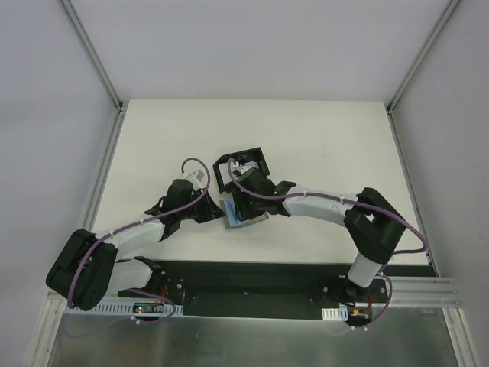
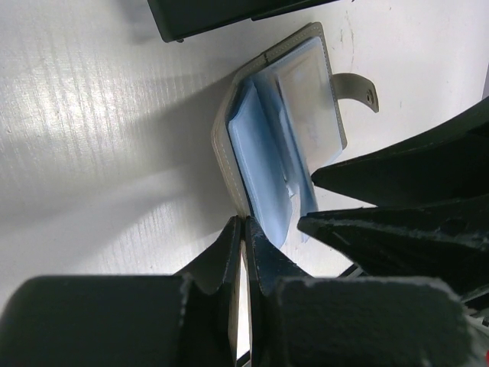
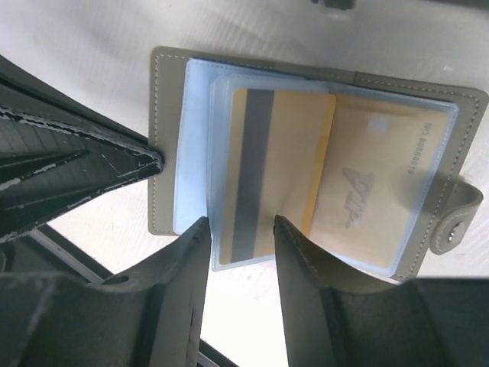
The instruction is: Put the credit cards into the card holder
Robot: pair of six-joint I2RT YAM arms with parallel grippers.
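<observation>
The grey card holder (image 3: 170, 115) lies open on the table, with blue sleeves (image 2: 260, 160), a card with a dark stripe (image 3: 293, 160) and a tan card (image 3: 382, 183) in clear sleeves. My left gripper is shut at the holder's near end, its thin edge at the fingertips. My right gripper is part open over the striped card, fingertips apart near its left edge and on its face; whether they grip anything is unclear.
A black tray (image 1: 252, 153) with white items stands just behind the holder. The table is clear around the back and sides.
</observation>
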